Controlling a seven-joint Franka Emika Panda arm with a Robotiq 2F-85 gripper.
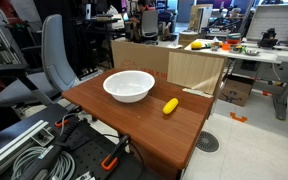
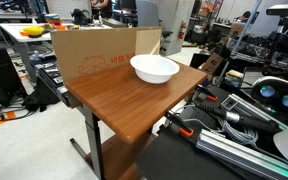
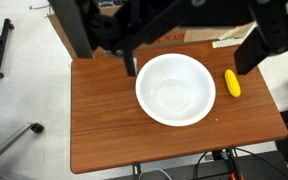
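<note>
A white bowl point(image 1: 129, 86) stands upright on the brown wooden table point(image 1: 162, 130). It looks empty in the wrist view, where its pale inside point(image 3: 174, 92) is in plain sight. To one side of it, apart from the rim, lies a small elongated yellow object point(image 1: 170, 105), also visible in the wrist view as a yellow shape point(image 3: 232, 83). Exterior view 2 shows the bowl point(image 2: 154, 68) but not the yellow object. My gripper hangs above the table, its dark fingers wide apart and nothing between them. It stands open.
Cardboard panels point(image 2: 109, 51) line the table's far side, and a light wooden board point(image 1: 192, 72) stands near its back corner. Cables point(image 1: 39, 158) and black gear lie beside the near edge. Much of the tabletop point(image 3: 99, 120) is bare.
</note>
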